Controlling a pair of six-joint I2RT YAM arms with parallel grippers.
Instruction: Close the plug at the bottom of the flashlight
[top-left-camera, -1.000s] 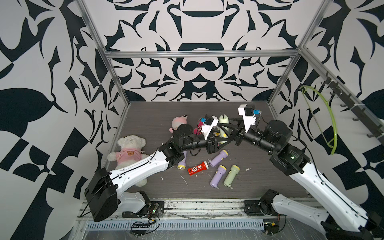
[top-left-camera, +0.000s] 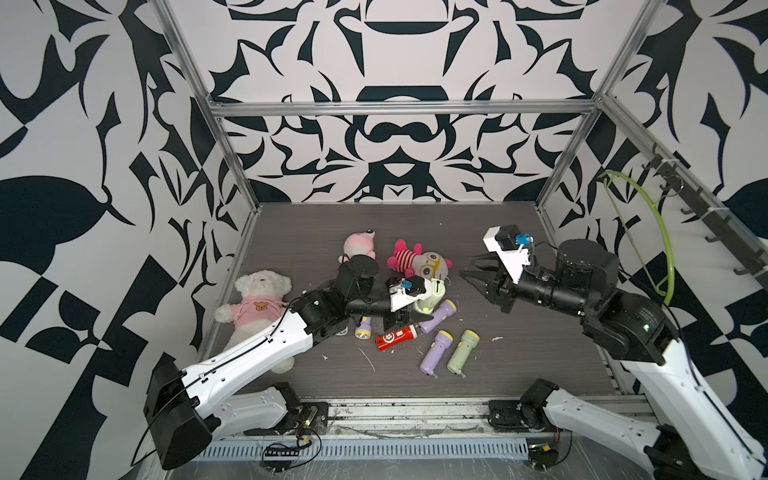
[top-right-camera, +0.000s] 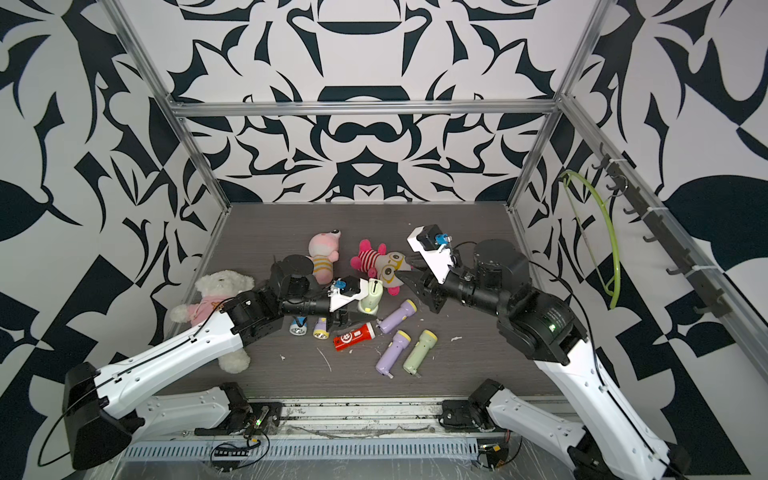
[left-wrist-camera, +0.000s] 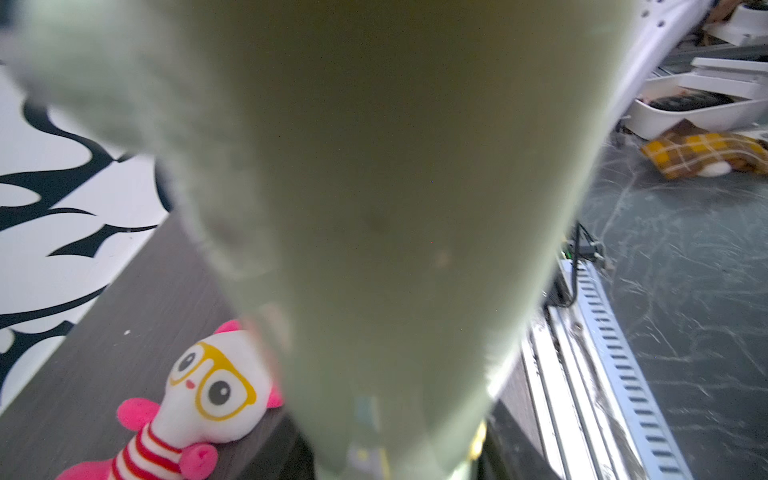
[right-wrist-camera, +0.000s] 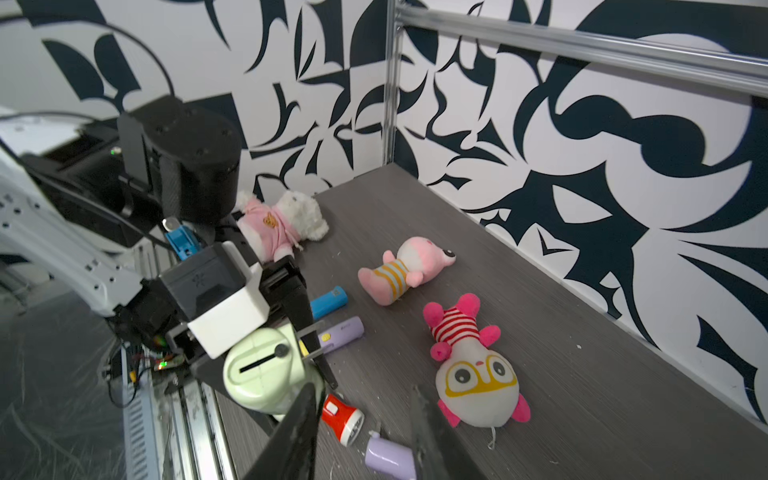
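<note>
A pale green flashlight (top-left-camera: 429, 297) is held in my left gripper (top-left-camera: 409, 312), which is shut on it. The flashlight (left-wrist-camera: 400, 200) fills much of the left wrist view, blurred. In the right wrist view, one end of the flashlight (right-wrist-camera: 260, 368) shows a dark slot; whether its plug is closed cannot be told. My right gripper (top-left-camera: 480, 280) stands apart to the right of the flashlight, fingers apart with nothing between them.
Purple flashlights (top-left-camera: 436, 352), a green flashlight (top-left-camera: 464, 352) and a red one (top-left-camera: 396, 337) lie on the dark table (top-left-camera: 544, 344). Plush toys (right-wrist-camera: 476, 392) lie behind, and a white bear (top-left-camera: 254, 320) at left.
My left gripper has moved down and left with the green flashlight. My right gripper has drawn back to the right, away from it.
</note>
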